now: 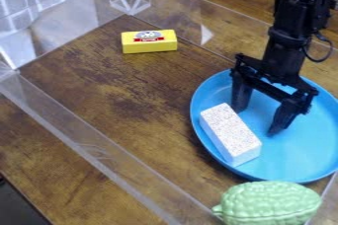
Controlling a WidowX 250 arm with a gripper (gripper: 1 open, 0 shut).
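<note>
My black gripper hangs over the blue plate, its fingers spread apart and low over the back part of the plate, with nothing visible between them. A white speckled block lies on the plate's left part, in front of and left of the fingers.
A yellow box lies at the upper left on the wooden table. A green cabbage-like object lies in front of the plate. Clear panels run along the left side and foreground. The table's middle-left is clear.
</note>
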